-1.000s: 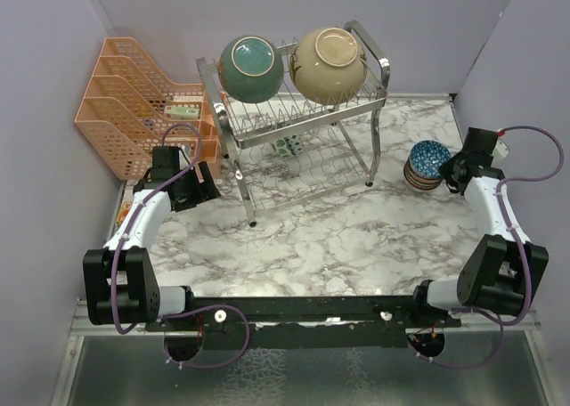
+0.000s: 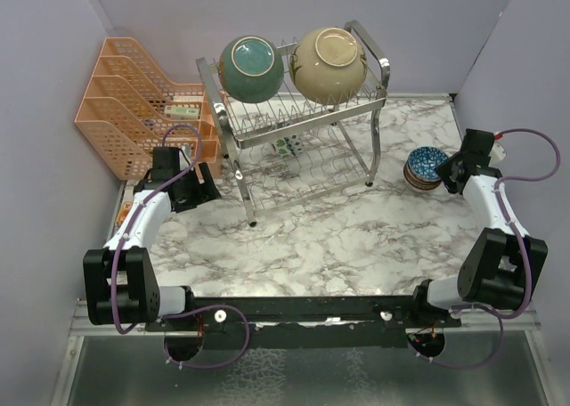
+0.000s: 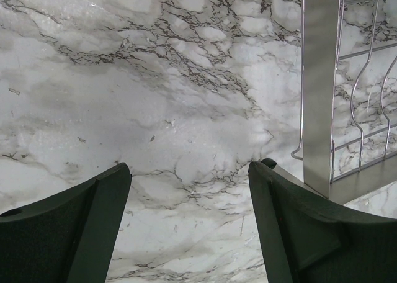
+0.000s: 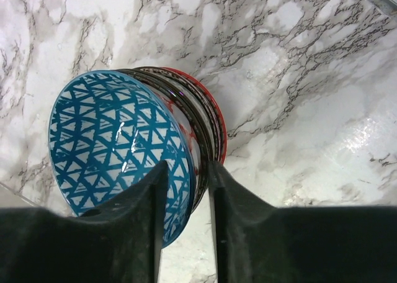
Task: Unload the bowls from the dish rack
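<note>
A green bowl (image 2: 252, 69) and a beige bowl (image 2: 328, 65) rest upside down on the top shelf of the metal dish rack (image 2: 288, 130). A patterned piece (image 2: 288, 143) is partly hidden on the lower shelf. At the right, a nested bowl stack (image 2: 422, 167) has a blue patterned bowl (image 4: 111, 134) on top. My right gripper is at that stack's rim, fingers apart; whether they touch the rim is unclear. My left gripper stands open over bare counter left of the rack, nothing between its fingers.
Orange plastic racks (image 2: 120, 94) stand at the back left behind my left arm. The marble counter (image 2: 321, 246) is clear in front of the metal rack. Walls close in on both sides.
My right gripper has moved very slightly left and toward the front at the bowl stack. The left arm looks unmoved.
</note>
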